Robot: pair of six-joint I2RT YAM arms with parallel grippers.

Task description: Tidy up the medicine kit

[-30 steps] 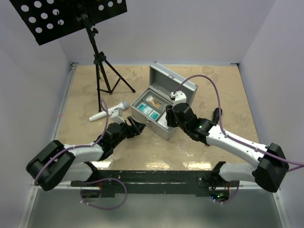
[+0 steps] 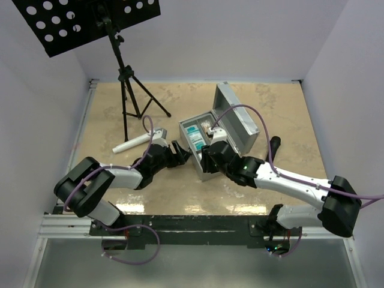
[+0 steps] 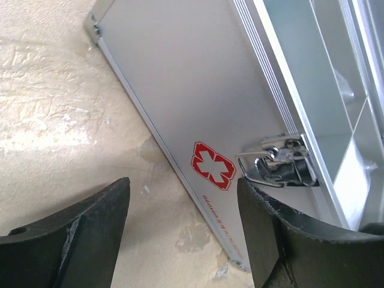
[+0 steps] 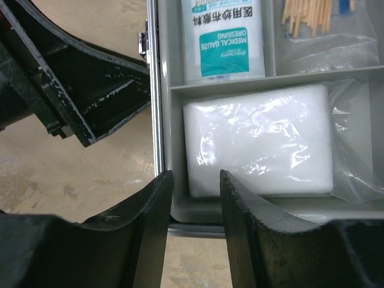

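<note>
The silver medicine kit [image 2: 202,174] stands turned on the table with its lid [image 2: 241,117] raised. Inside lie a medical gauze packet [image 4: 225,42], wooden-stick swabs [image 4: 312,15] in a clear bag, and a white wrapped pad [image 4: 258,141] in the lower compartment. My left gripper [image 2: 187,153] is at the kit's front wall, its fingers apart; the left wrist view shows the red cross emblem [image 3: 213,166] and metal latch [image 3: 279,162] beyond them. Over the near end of the kit sits my right gripper, part open, the box's edge showing between its fingers. Contact with the wall cannot be judged.
A white cylinder [image 2: 131,144] lies left of the kit, near the black stand's legs [image 2: 125,117]. Behind the right arm lies a dark object [image 2: 274,145]. Bare table [image 2: 282,114] extends at the back right.
The kit has rotated clockwise as seen from above, its lid swinging to the right. My left gripper has moved right against its front; the right gripper has shifted slightly left and toward the front.
</note>
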